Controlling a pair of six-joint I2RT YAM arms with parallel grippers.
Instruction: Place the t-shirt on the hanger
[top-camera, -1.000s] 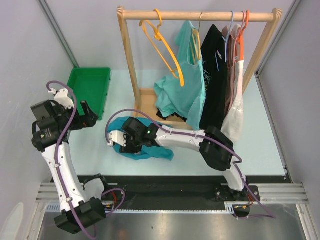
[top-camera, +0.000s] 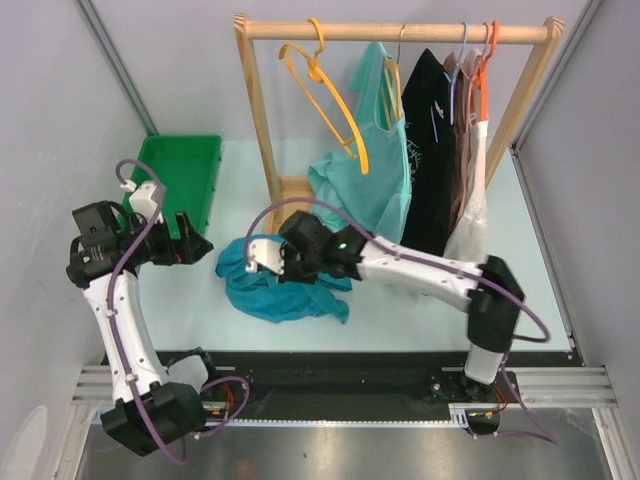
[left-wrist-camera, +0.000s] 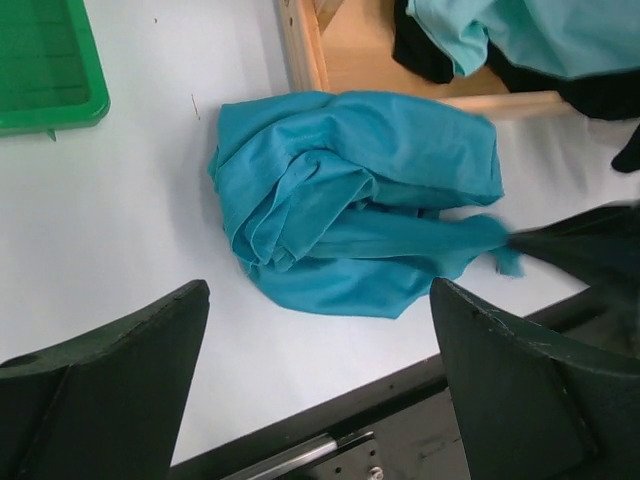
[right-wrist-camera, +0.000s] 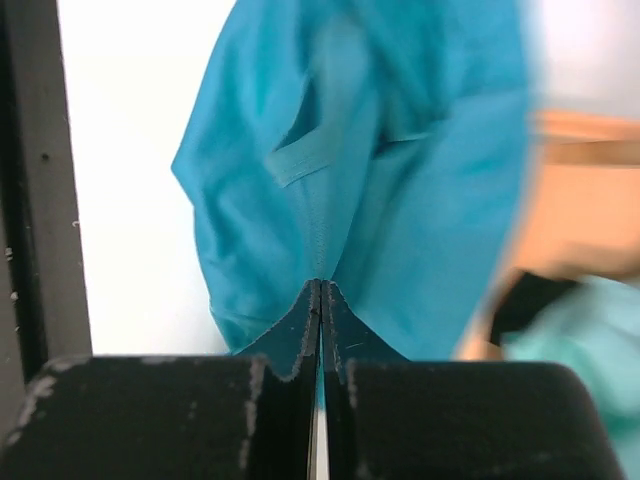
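A rumpled teal T-shirt (top-camera: 270, 298) (left-wrist-camera: 330, 180) (right-wrist-camera: 240, 190) lies on the white table in front of the rack's wooden base. My right gripper (top-camera: 282, 268) is over it, shut on a strand of the cloth, which is drawn up toward its fingertips in the right wrist view. My left gripper (top-camera: 195, 245) is open, left of the shirt, with nothing between its fingers. An empty yellow hanger (top-camera: 350, 135) hangs from the rail at the left end.
A green tray (top-camera: 175, 160) sits at back left. The wooden rack (top-camera: 400, 30) holds several garments on hangers, including a turquoise one (top-camera: 380, 200) and a black one (top-camera: 430, 150). Bare table lies at far right (top-camera: 525, 300).
My right gripper has moved right and looks raised, pulling up part of the teal shirt, with the arm blurred in motion. My left gripper has shifted slightly right and toward the front.
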